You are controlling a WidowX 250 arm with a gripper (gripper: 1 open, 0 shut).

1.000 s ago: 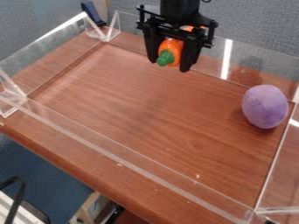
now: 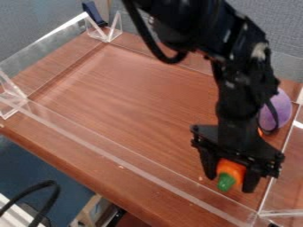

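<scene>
My black gripper (image 2: 236, 161) is low at the front right of the table, shut on an orange object with a green end (image 2: 228, 176), which looks like a carrot. The gripper is just inside the clear wall along the near edge. Behind the arm, at the right, a purple object (image 2: 279, 108) is partly hidden.
The wooden table (image 2: 119, 97) is clear in the middle and left. Clear plastic walls line its edges, with corner pieces (image 2: 12, 102) at the left. A dark cable and blue floor lie beyond the near left edge.
The gripper has come down and forward from the back of the table to the front right, carrying the orange object. The arm now covers part of the purple object.
</scene>
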